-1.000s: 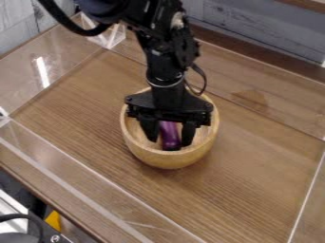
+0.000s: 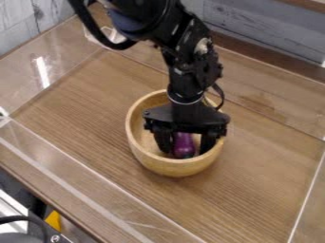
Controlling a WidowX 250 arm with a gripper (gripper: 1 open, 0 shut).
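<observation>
A tan bowl (image 2: 170, 163) sits on the wooden table (image 2: 76, 123). Inside it lies a purple object (image 2: 183, 145). The black gripper (image 2: 184, 131) reaches down from above into the bowl, its open fingers on either side of the purple object, partly hiding it. Whether they touch it is not clear.
Bare table surrounds the bowl to the left, right and front. A pale wall runs along the back right. Cables and a small yellow item (image 2: 52, 218) are beyond the table's edge at the lower left.
The gripper and bowl have shifted slightly, most recently to the right and toward the front. The purple object is still between the fingers.
</observation>
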